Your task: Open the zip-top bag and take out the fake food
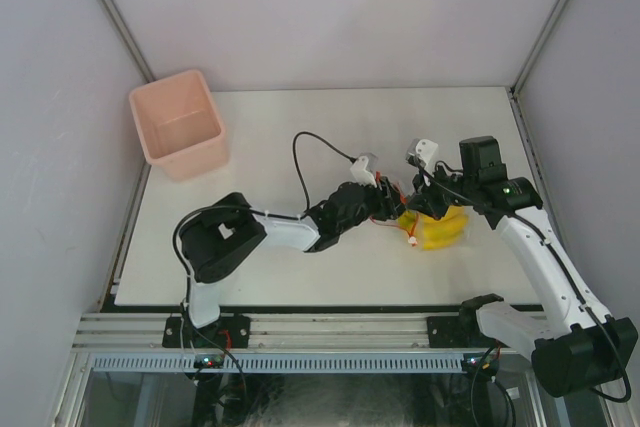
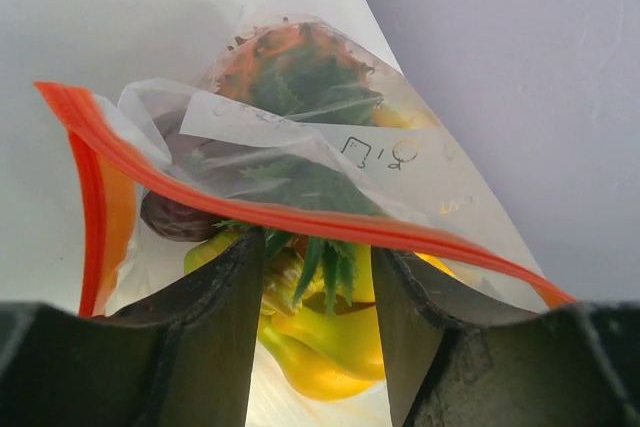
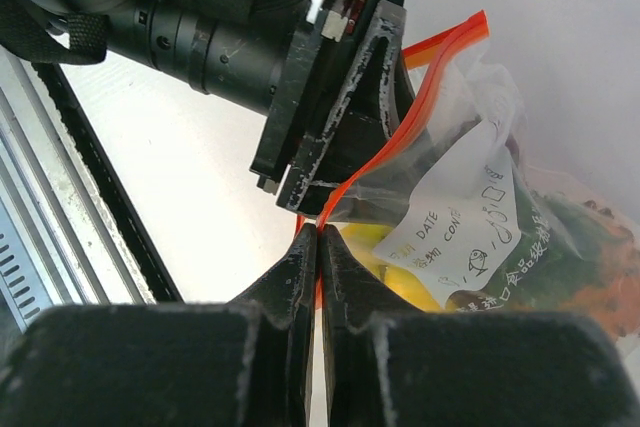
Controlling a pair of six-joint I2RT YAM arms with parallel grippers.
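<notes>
The zip top bag (image 2: pixel 390 157) with orange zipper strips (image 3: pixel 445 57) lies at the table's right, holding yellow, green and dark fake food (image 2: pixel 315 337). My left gripper stands part open at the bag's mouth, its fingertips over green leaves and yellow pieces; nothing is clearly gripped. My right gripper is shut on the orange zipper edge, with the left gripper's body just beyond it. In the top view both grippers meet over the bag and partly hide it.
A pink bin (image 1: pixel 180 152) stands at the back left of the white table (image 1: pixel 250 127). The left and middle table is bare apart from the pink bin and my left arm. Grey walls surround the back and sides.
</notes>
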